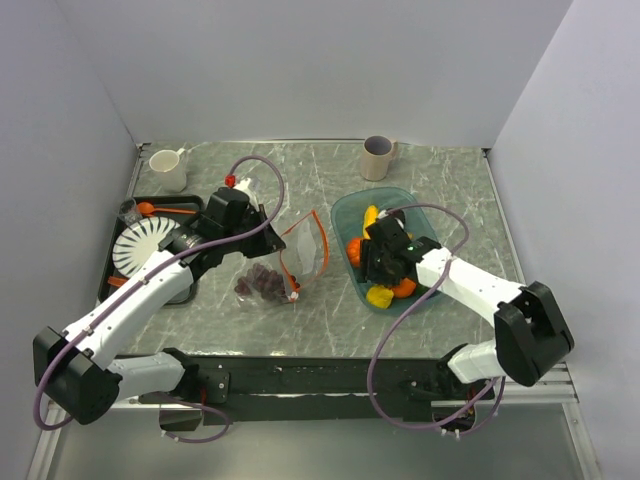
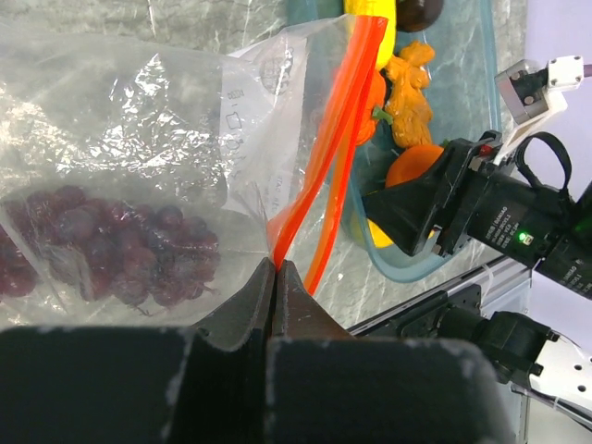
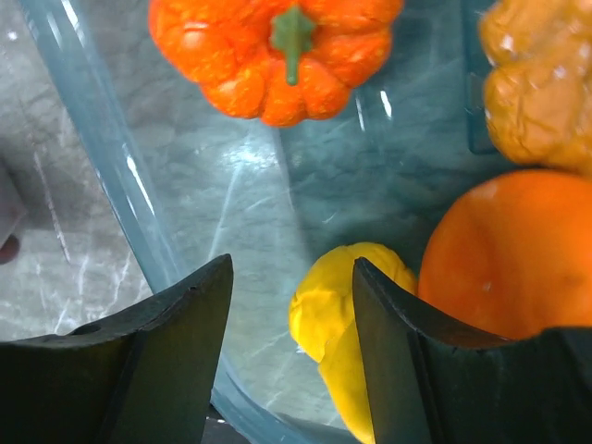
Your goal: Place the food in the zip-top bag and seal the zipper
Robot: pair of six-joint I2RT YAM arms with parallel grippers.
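A clear zip bag (image 2: 139, 120) with red grapes (image 2: 129, 240) inside lies mid-table, its orange zipper (image 2: 333, 139) upright at the right. My left gripper is shut on the bag's opening edge beside the zipper. My right gripper is down in the teal bin (image 1: 350, 205), over a yellow pepper (image 3: 328, 296) beside an orange fruit (image 3: 509, 254); whether it grips the pepper is hard to tell. An orange pumpkin (image 3: 259, 46) and a lumpy orange item (image 3: 546, 92) also lie in the bin.
A black tray (image 1: 115, 255) with a plate and utensils sits at left, a white mug (image 1: 168, 172) behind it. A beige mug (image 1: 376, 158) stands at the back. Walls bound the table on three sides.
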